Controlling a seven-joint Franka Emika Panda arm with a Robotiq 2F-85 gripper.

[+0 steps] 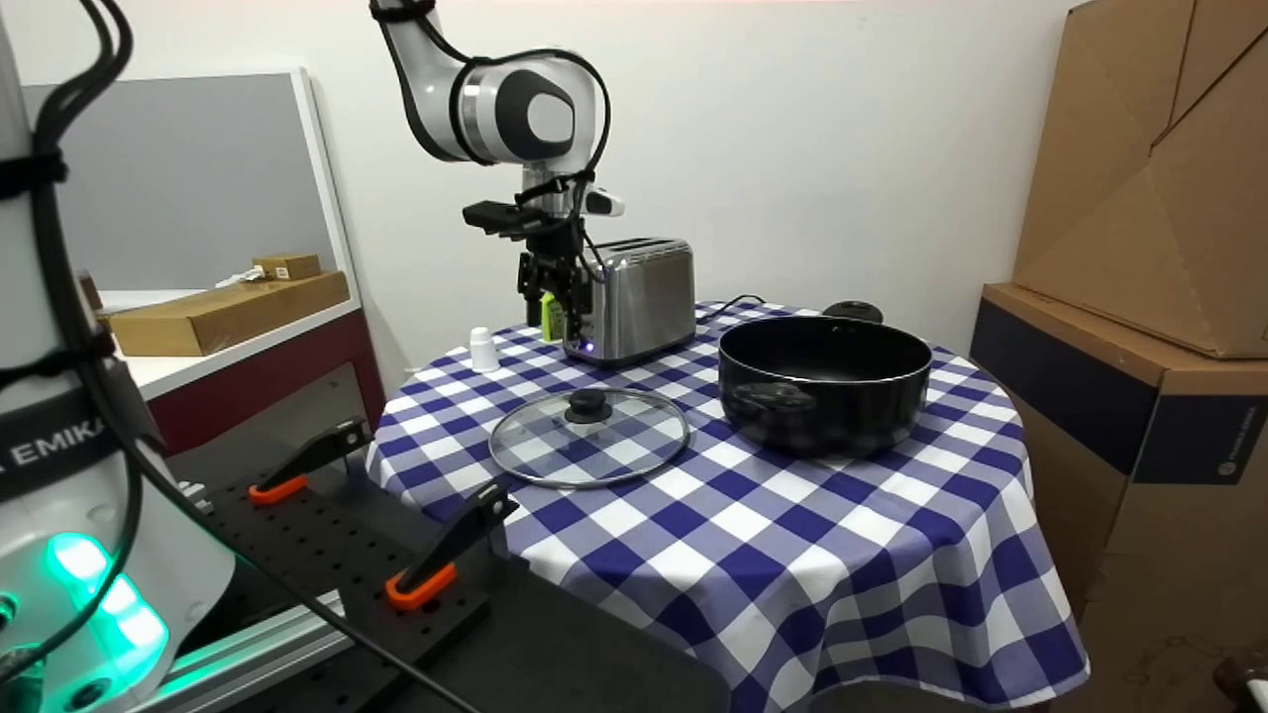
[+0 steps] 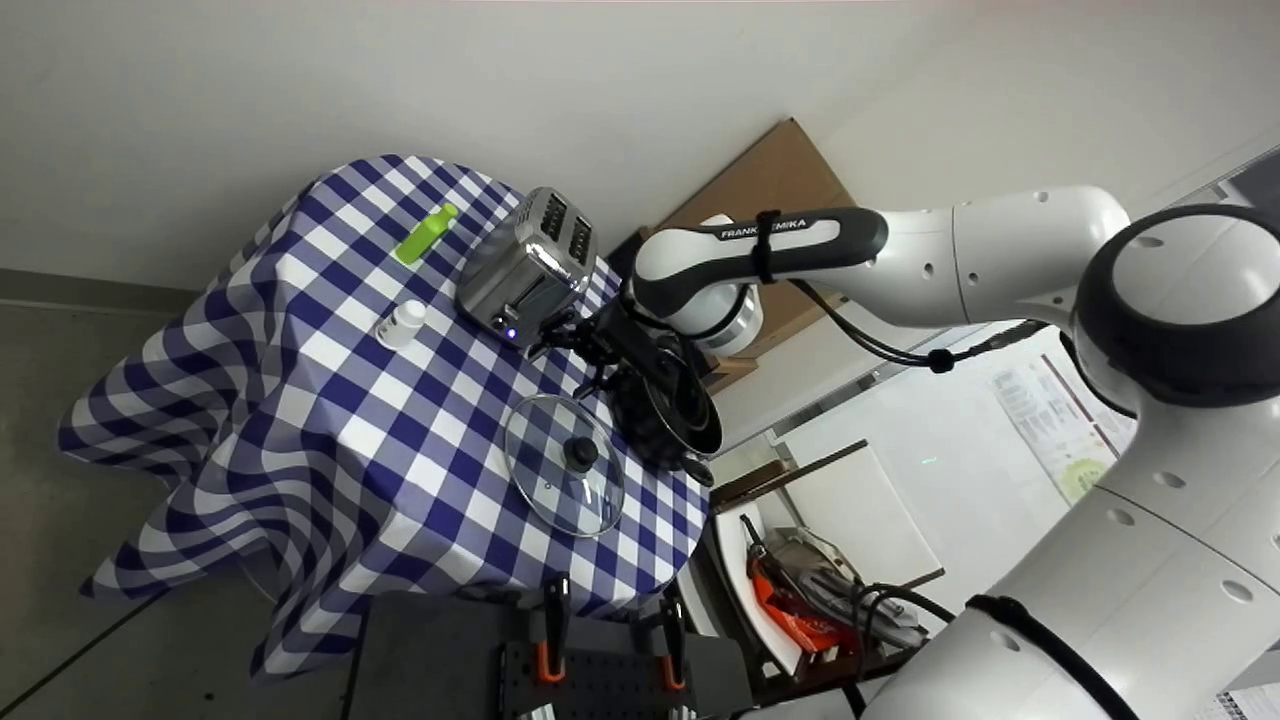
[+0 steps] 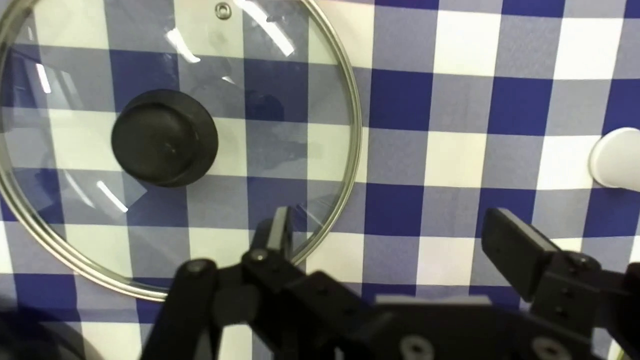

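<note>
My gripper hangs over the table's left part, in front of the green bottle as exterior view 1 sees it. Wide apart, its two fingers have checked cloth and part of the glass lid's edge showing between them in the wrist view. A glass lid with a black knob lies flat on the cloth. One finger overlaps the lid's rim in the wrist view, but the knob is clear of the fingers. To the lid's right in exterior view 1 stands a black pot, uncovered and seemingly empty, its bottom hidden.
A silver toaster stands close to the gripper in exterior view 1. The white bottle and the green bottle stand on the toaster's other side from the pot. Checked cloth lies bare at the table's front.
</note>
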